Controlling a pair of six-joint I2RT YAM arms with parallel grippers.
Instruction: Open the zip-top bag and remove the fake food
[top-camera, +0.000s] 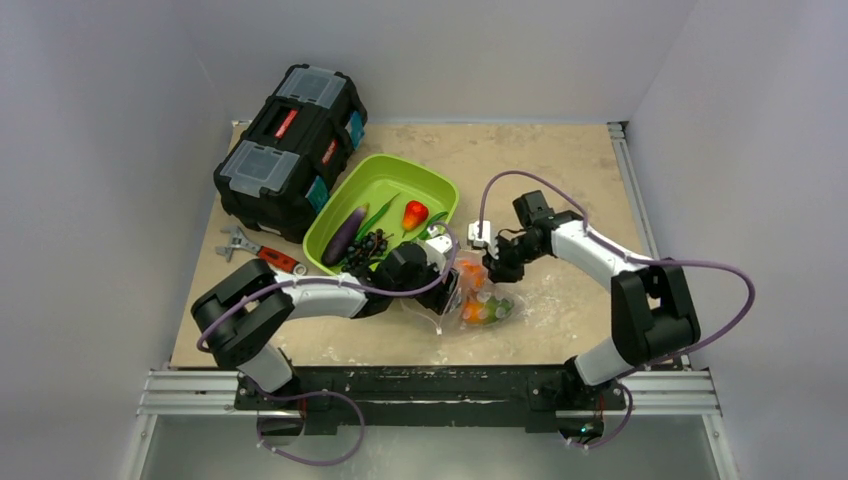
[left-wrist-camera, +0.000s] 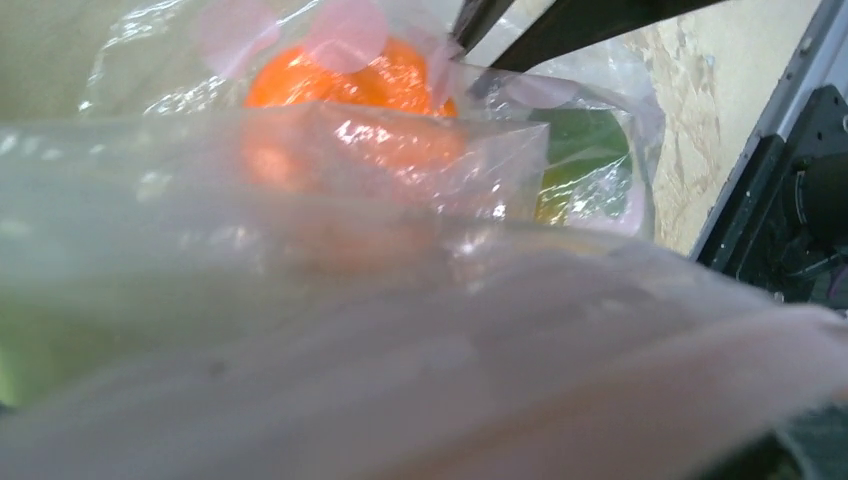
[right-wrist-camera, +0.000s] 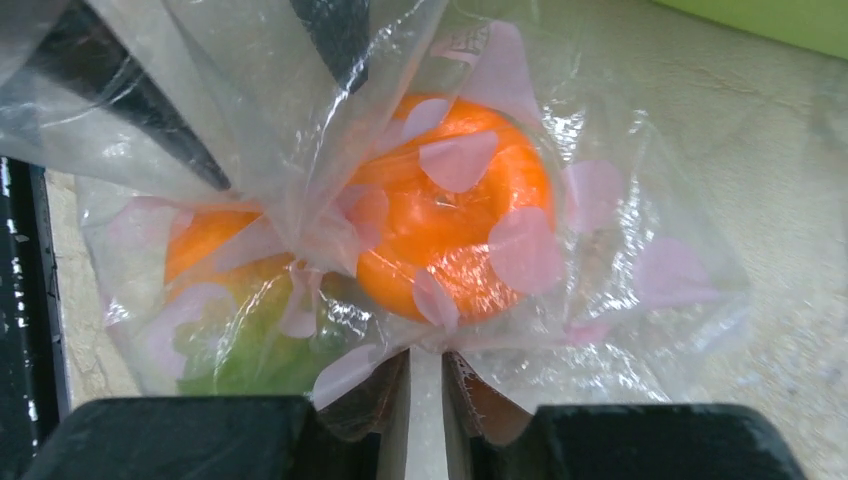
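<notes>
A clear zip top bag with pink dots (right-wrist-camera: 660, 280) lies at the front middle, holding an orange fake food (right-wrist-camera: 455, 235) and an orange, yellow and green one (right-wrist-camera: 250, 340). My left gripper (top-camera: 440, 290) is at the bag's left part; its dark fingers show through the plastic in the right wrist view, apart, and folds of film fill much of the left wrist view. My right gripper is over the bag's edge beside the orange food, fingertips slightly apart; whether film is between them is unclear.
A green tray (top-camera: 440, 185) with eggplant, grapes, peppers and a red fruit stands behind the bag. A black toolbox (top-camera: 265, 170) is at back left, a red-handled wrench below it. Back right of the table is clear.
</notes>
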